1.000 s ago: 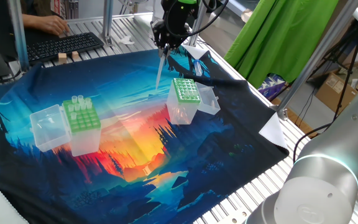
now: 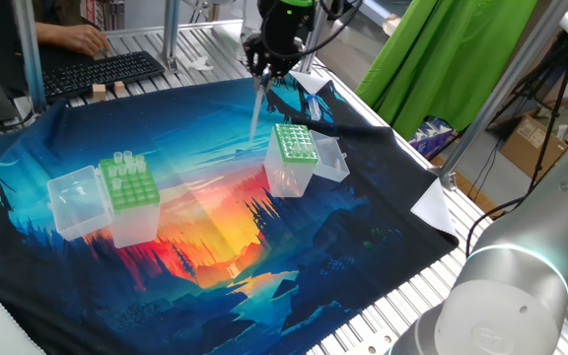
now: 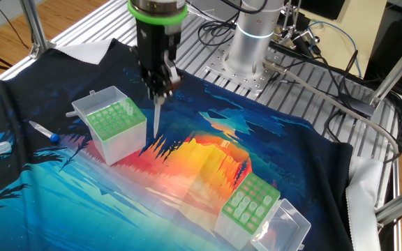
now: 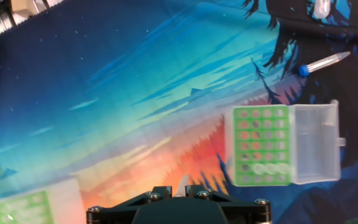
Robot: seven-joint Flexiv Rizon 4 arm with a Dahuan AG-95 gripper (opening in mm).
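A long, pale, translucent pipette tip (image 3: 157,120) points downward from my gripper (image 3: 160,92), which is shut on its upper end. In exterior view 1 the tip (image 2: 256,120) hangs beside the green-topped tip box (image 2: 297,144), apart from it. That box (image 3: 117,129) has its lid open and a few tips in one end of its rack. A second green-topped box (image 2: 129,192) stands across the cloth, several tips sticking up from its rack. From the wrist, only a short blurred piece of the held tip (image 4: 183,184) shows between the fingers.
A blue-capped tube (image 4: 324,63) lies near the first box, and another clear tube (image 4: 322,8) lies farther off. Both boxes' clear lids spread sideways onto the patterned cloth (image 2: 190,296). Bare cloth separates the boxes. A keyboard (image 2: 103,73) sits beyond the cloth.
In exterior view 1 my gripper and the held tip have shifted very slightly to the right. Both boxes stay where they were.
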